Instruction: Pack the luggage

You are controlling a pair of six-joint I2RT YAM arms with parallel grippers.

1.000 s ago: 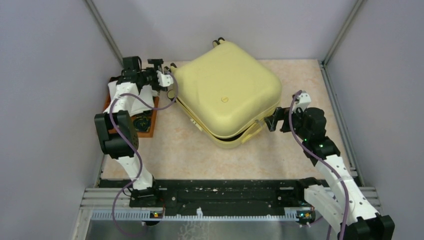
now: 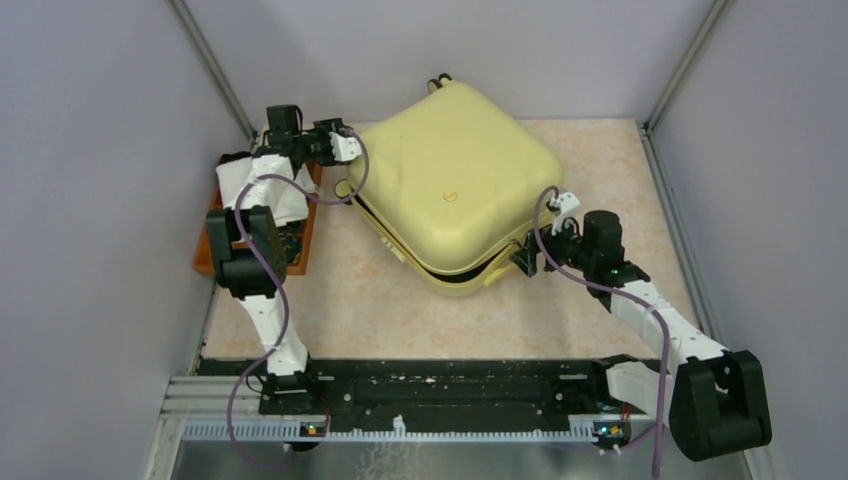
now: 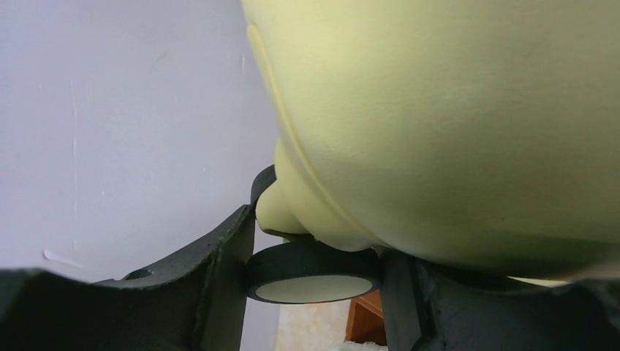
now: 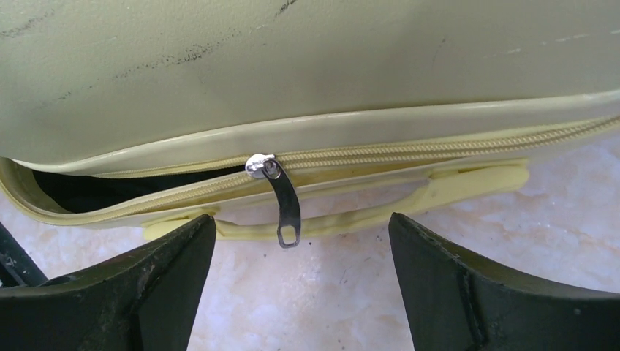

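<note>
A yellow suitcase (image 2: 455,180) lies at a slant on the table, its lid down and its zipper partly undone at the front corner. In the left wrist view, my left gripper is shut on one black wheel (image 3: 314,257) at the suitcase's left corner. On the right, my right gripper stands open beside the handle side, nothing held between its fingers. The zipper pull (image 4: 287,205) dangles in view between those fingers, apart from both. Below the zipper runs the yellow handle (image 4: 468,186). A dark gap (image 4: 110,186) shows where the zipper is undone.
An orange-brown box (image 2: 305,245) with white cloth (image 2: 290,205) in it stands at the left, partly under my left arm. Grey walls (image 2: 780,150) close in the sides and back. Bare table (image 2: 400,325) shows in front of the suitcase.
My left gripper moved right to the corner wheel and closed on it. The right gripper came left, closer to the zipper pull, staying open. The suitcase has stayed in place.
</note>
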